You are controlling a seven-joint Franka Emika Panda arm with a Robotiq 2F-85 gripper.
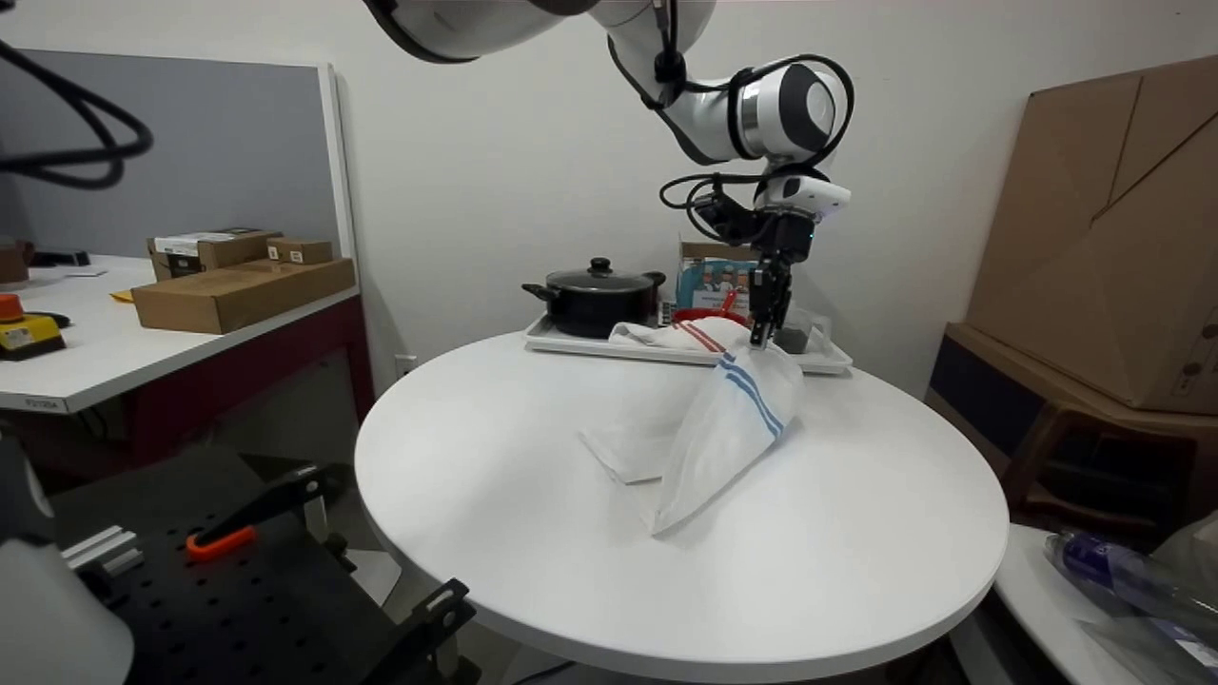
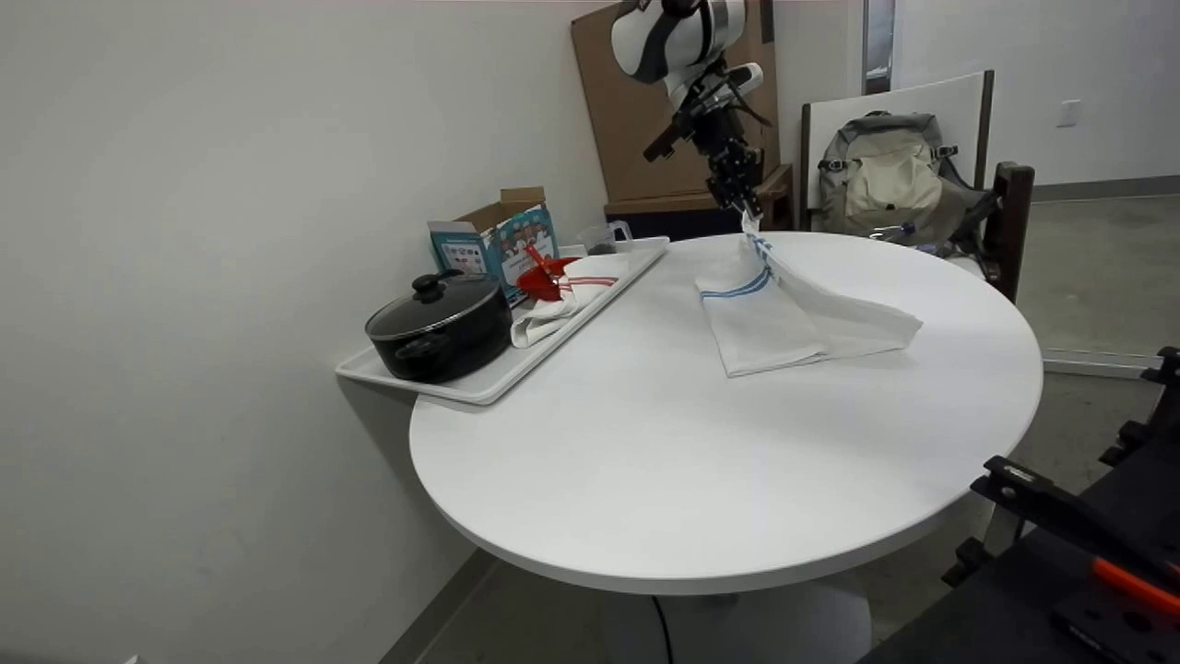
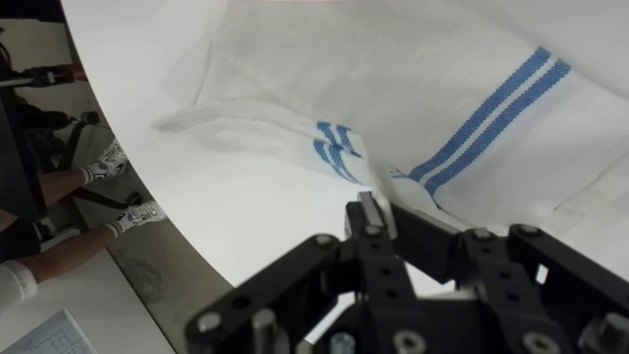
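Note:
A white towel with blue stripes [image 1: 731,428] hangs partly lifted over the round white table [image 1: 514,479], its lower end still lying on the tabletop. My gripper is shut on a pinched fold of this towel [image 3: 365,65], close to the blue stripes. From the other side, the cloth [image 2: 796,315] rises in a narrow peak to the gripper [image 2: 752,210], while its broad part spreads flat toward the table's middle.
Along the wall a white tray [image 2: 503,382] holds a black lidded pot [image 2: 437,326], a red bowl [image 2: 539,283], a red-striped cloth [image 2: 553,314] and a clear jug [image 2: 603,238]. A blue box [image 2: 525,243] stands there too. The table's front is clear.

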